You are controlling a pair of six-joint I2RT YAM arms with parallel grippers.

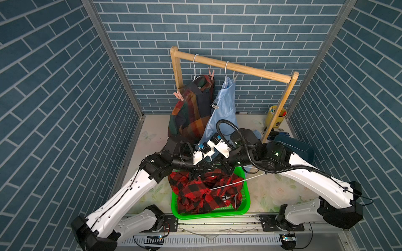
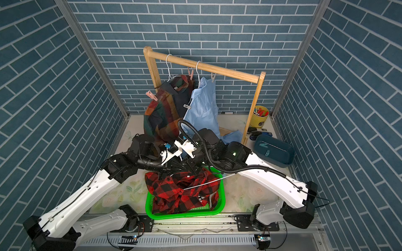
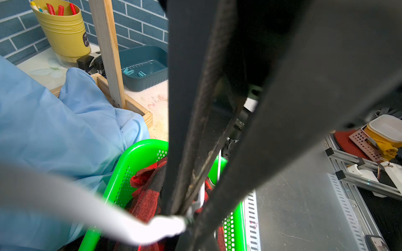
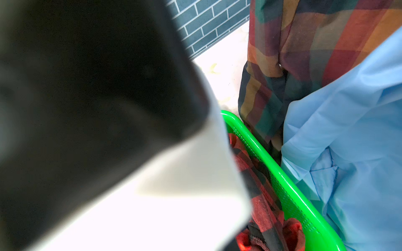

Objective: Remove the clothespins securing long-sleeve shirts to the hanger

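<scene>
A red-and-black plaid shirt (image 1: 199, 192) lies in the green basket (image 1: 248, 205), with a white hanger (image 1: 238, 182) slanting across it. In the left wrist view the blurred hanger (image 3: 125, 226) meets the tips of my left gripper, which is shut on it. My right gripper (image 1: 226, 167) is close beside the left one above the basket; its fingers are hard to make out. The right wrist view is largely blocked by a dark and white shape, and no fingers show there. Any clothespin on the red shirt is hidden or too small to tell.
A dark plaid shirt (image 1: 192, 108) with pink clothespins (image 1: 178, 95) and a blue shirt (image 1: 226, 100) with a pale clip (image 1: 214, 106) hang on the wooden rack (image 1: 242, 68) behind. A teal box (image 2: 274, 148) holding blue clips and a yellow cup (image 2: 258, 117) stand right.
</scene>
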